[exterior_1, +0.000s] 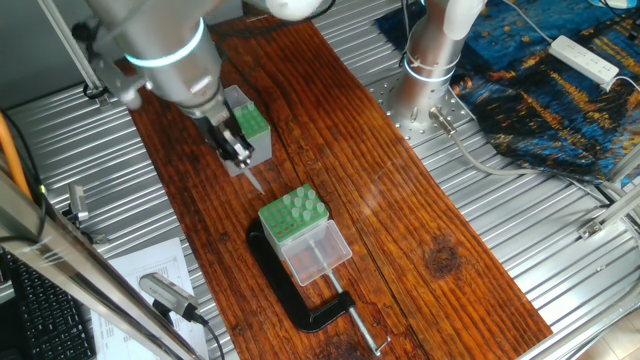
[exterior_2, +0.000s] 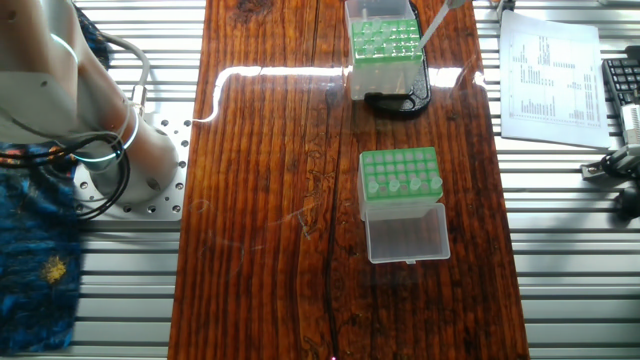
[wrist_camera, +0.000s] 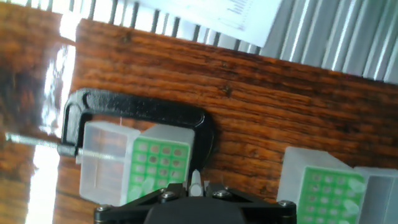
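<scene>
My gripper (exterior_1: 240, 157) is shut on a pale, slender pipette tip (exterior_1: 254, 181), which points down above the wooden board. In the wrist view the tip (wrist_camera: 196, 183) projects from between the dark fingers, near the corner of a green-topped tip box (wrist_camera: 158, 163). That box (exterior_1: 293, 212) has its clear lid hanging open and a black C-clamp (exterior_1: 283, 285) around it; several tips stand in its rack. A second green-topped box (exterior_2: 400, 165), also with its lid open, holds a row of tips along one edge. In exterior view 1 the arm partly covers this second box (exterior_1: 256, 128).
The clamp's screw (exterior_1: 361, 325) sticks out across the board. My arm's base (exterior_1: 412, 100) stands beside the board. Paper sheets (exterior_2: 552, 75) lie on the slatted metal table. The board's wide side near that base is bare.
</scene>
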